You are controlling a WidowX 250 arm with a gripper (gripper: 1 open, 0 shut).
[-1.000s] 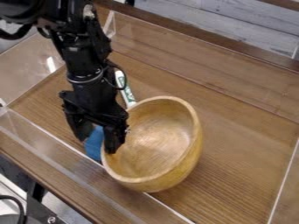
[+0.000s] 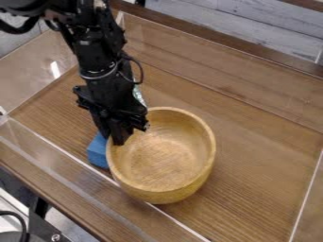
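Note:
My black gripper point(image 2: 119, 129) is shut on the far-left rim of a large wooden bowl point(image 2: 164, 161), its fingertips over that rim. A blue object point(image 2: 97, 150) lies just left of the bowl, partly hidden by the gripper and bowl. A pale object point(image 2: 139, 97) lies behind the arm, mostly hidden.
The wooden table point(image 2: 252, 142) is clear to the right and behind. A white wall runs along the back, and a light raised edge borders the left side.
The gripper has risen slightly, and the bowl has shifted a little left and sits differently tilted. More of the blue object's left side shows.

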